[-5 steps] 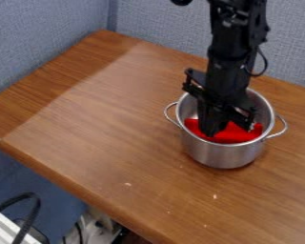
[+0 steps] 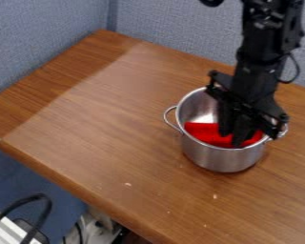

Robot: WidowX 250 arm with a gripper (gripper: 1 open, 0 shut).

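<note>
A steel pot point(image 2: 206, 160) with side handles stands on the wooden table point(image 2: 104, 143) at the right of the camera view. A red object point(image 2: 206, 132) lies inside it. My black gripper point(image 2: 234, 129) reaches down into the pot from above, over the red object. Its fingertips are dark against the inside, and I cannot tell whether anything is between them.
The table's left and centre are clear. Blue-grey padded walls border the back and left. Cables and white equipment sit below the table edge at the lower left.
The gripper and arm have shifted right within the pot, and the arm now covers the pot's right side more.
</note>
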